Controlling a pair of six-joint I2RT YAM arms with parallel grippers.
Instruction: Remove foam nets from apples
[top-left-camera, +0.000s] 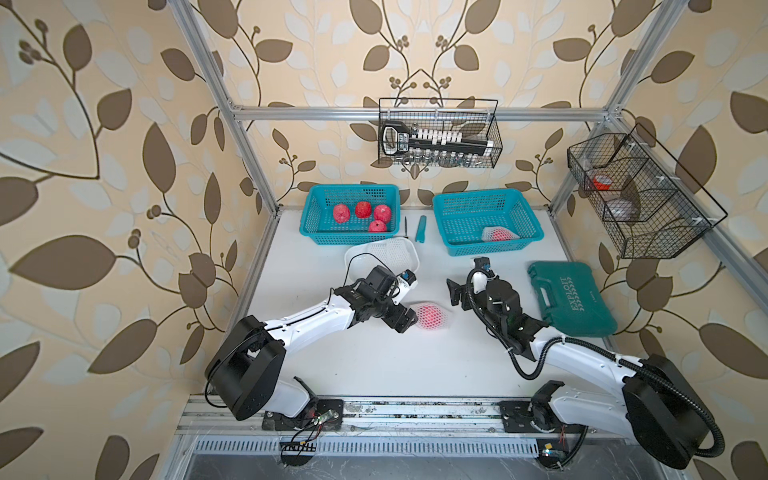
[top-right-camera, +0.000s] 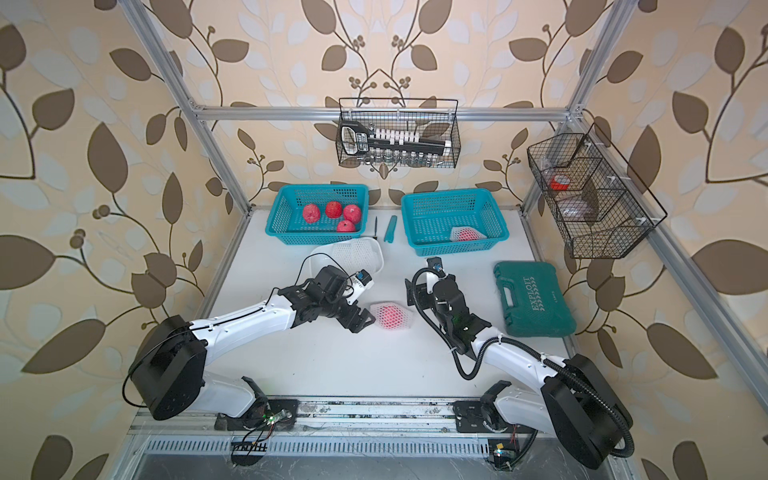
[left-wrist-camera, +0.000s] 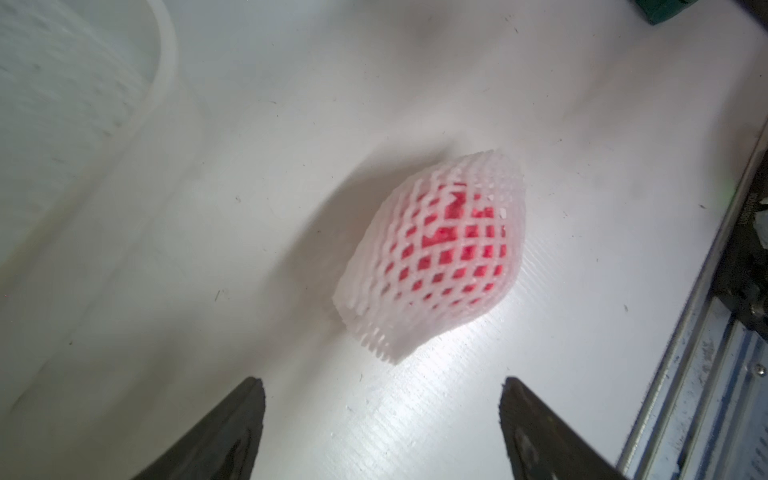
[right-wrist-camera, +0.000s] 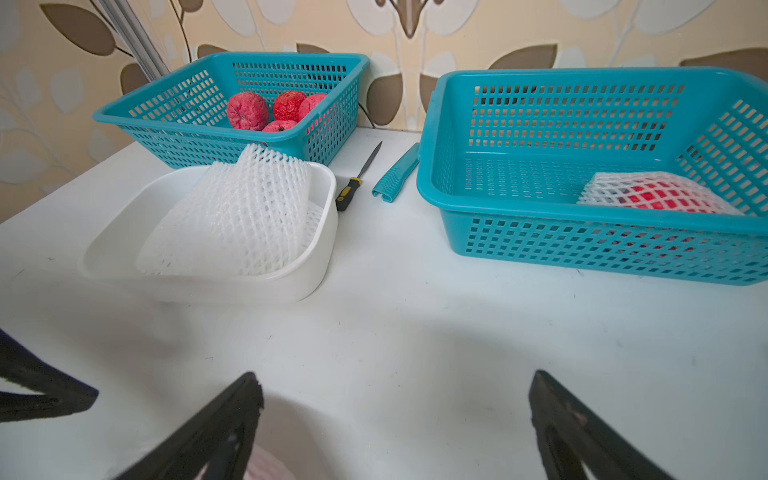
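A red apple in a white foam net (left-wrist-camera: 452, 248) lies on the table between the two arms, the net's loose ends sticking out past the fruit. Just to its left, my left gripper (top-left-camera: 408, 298) is open and apart from it; in the left wrist view the net shows beyond the spread fingers (left-wrist-camera: 232, 428). On the apple's other side my right gripper stands open and empty. Another netted apple (right-wrist-camera: 652, 192) rests in the right teal basket (right-wrist-camera: 512, 209). Several bare apples (top-left-camera: 363, 209) sit in the left teal basket (top-left-camera: 320, 234).
Removed foam nets (right-wrist-camera: 248, 212) fill part of a white tray (right-wrist-camera: 308, 276) behind my left gripper. A screwdriver (right-wrist-camera: 349, 192) and a teal strip (right-wrist-camera: 396, 173) lie between the baskets. On the right is a green case (top-left-camera: 572, 297). The front of the table is clear.
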